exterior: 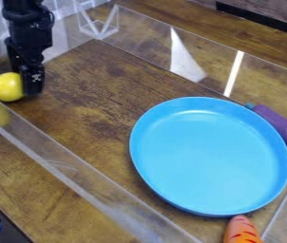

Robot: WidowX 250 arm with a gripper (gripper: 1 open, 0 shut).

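Note:
My black gripper (27,68) is at the upper left, down beside a yellow ball (6,87) that rests against the clear wall at the left. It stands open, its fingers at the back and right of the ball, partly hard to make out against the dark parts.
A large blue plate (210,152) fills the right of the wooden surface. A purple eggplant (275,126) lies at the right edge, an orange carrot (241,231) at the bottom right. Clear plastic walls border the area. The middle left is bare.

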